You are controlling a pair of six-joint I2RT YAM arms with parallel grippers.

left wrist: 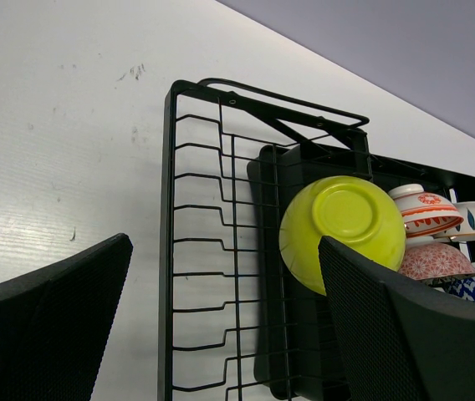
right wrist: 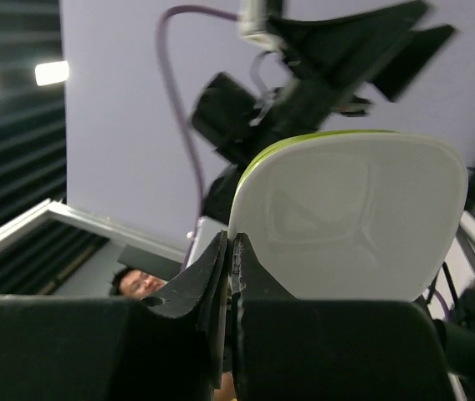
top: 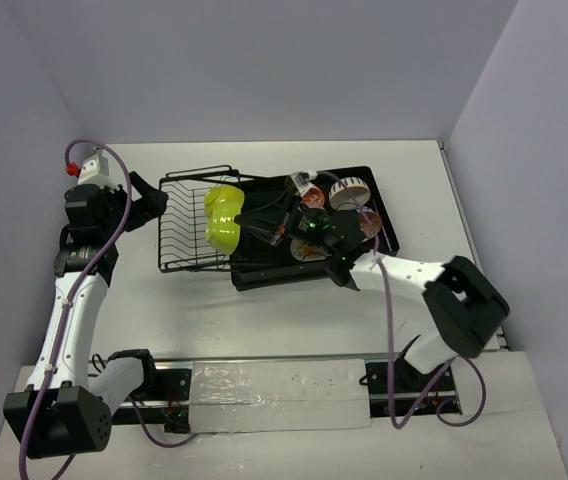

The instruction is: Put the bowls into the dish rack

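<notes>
My right gripper (top: 276, 218) is shut on the rim of a yellow-green bowl (top: 222, 232), white inside (right wrist: 346, 213), held tilted on its side over the wire rack (top: 179, 240). A second yellow-green bowl (left wrist: 342, 221) rests upside down in the rack, partly behind the held bowl in the top view. My left gripper (top: 150, 200) stands open at the rack's left, with nothing between its fingers. To the right, patterned bowls (top: 350, 194) sit in the black rack section, partly hidden by the right arm.
The white counter (top: 204, 315) is clear in front of the rack and left of it. Grey walls close in at back and sides.
</notes>
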